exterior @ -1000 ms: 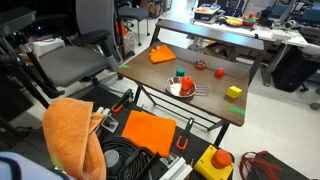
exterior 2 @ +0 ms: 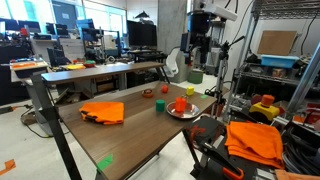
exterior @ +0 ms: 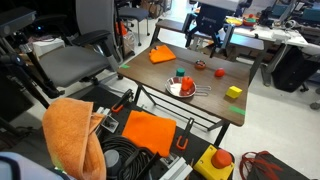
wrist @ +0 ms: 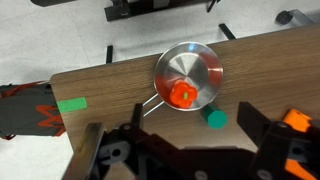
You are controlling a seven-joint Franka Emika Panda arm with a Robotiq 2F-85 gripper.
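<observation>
A metal pan (exterior: 174, 92) with a handle rests on the dark wooden table, and a red-orange object (wrist: 183, 94) lies inside it. Close beside the pan stands a small green cup (wrist: 215, 118). High over the table, my gripper (exterior: 204, 46) hangs open and empty. From the wrist, the pan shows ahead of the fingers (wrist: 116, 148), roughly centred between them but well below. In exterior view 2 the gripper (exterior 2: 194, 52) is also clear of everything on the table.
A yellow block (exterior: 234, 92), a red round object (exterior: 219, 72) and a small brownish-red item (exterior: 200, 65) sit elsewhere on the table. An orange cloth (exterior 2: 103, 112) lies toward one end. An office chair (exterior: 75, 62) stands close by. Bare tabletop (exterior 2: 120, 140) surrounds the cloth.
The gripper has come into exterior view 1 from the top edge and moved lower over the table. The pan, cup and other objects have stayed put.
</observation>
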